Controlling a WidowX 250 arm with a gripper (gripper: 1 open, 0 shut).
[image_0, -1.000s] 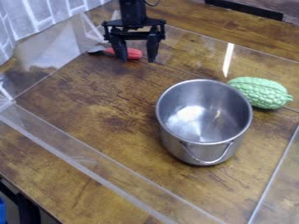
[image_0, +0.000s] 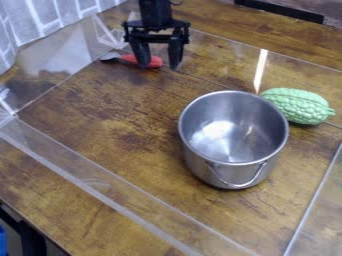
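My black gripper (image_0: 156, 42) is at the top centre, its two fingers pointing down just over a red utensil (image_0: 147, 61) with a thin grey end to the left. I cannot tell whether its fingers are open or touching it. A large steel pot (image_0: 233, 140) with a wire handle stands right of centre. A pale green bumpy vegetable (image_0: 295, 106) lies behind it at the right.
The wooden table (image_0: 107, 130) is bare at the left and front. Clear plastic walls or strips run along the left, back and right edges, with crumpled light material at the top left.
The gripper has shifted slightly right, and its fingers look a little closer together. The pot and vegetable have not moved.
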